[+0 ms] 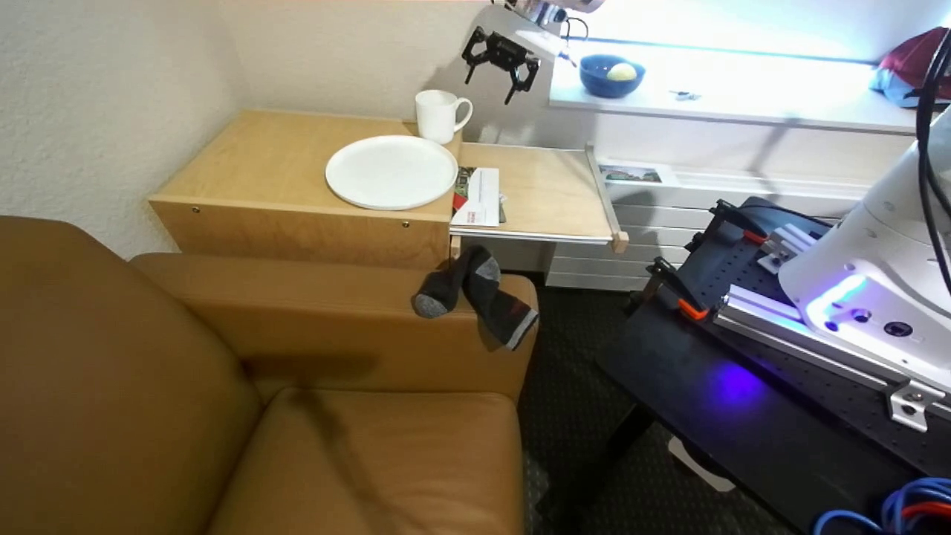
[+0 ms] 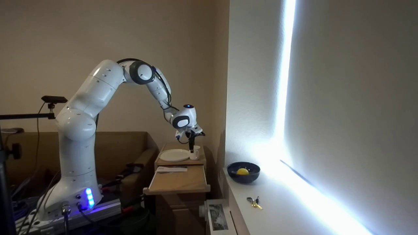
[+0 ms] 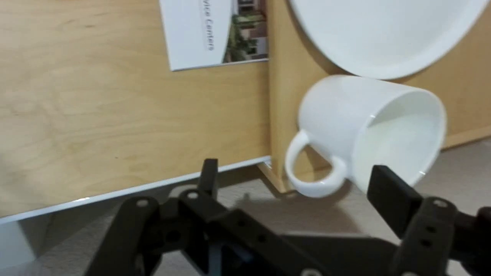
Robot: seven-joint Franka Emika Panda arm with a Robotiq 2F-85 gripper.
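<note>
A white mug (image 1: 435,116) stands upright at the back corner of the wooden cabinet, its handle toward the pulled-out shelf. My gripper (image 1: 488,90) is open in the air above and to the right of the mug. In the wrist view the mug (image 3: 343,103) lies beyond the fingers, with its handle between them in the picture; nothing is between the fingertips. A white plate (image 1: 392,173) lies on the cabinet beside the mug. In exterior view 2 the gripper (image 2: 191,150) overlaps the mug's outline, so their distance there is unclear.
The pulled-out shelf (image 1: 553,192) holds a brochure (image 1: 481,196) and is otherwise mostly bare. Dark socks (image 1: 481,290) hang over the sofa arm. A blue bowl (image 1: 608,85) with a yellow object and keys (image 2: 254,202) are on the windowsill. The wall stands close behind the mug.
</note>
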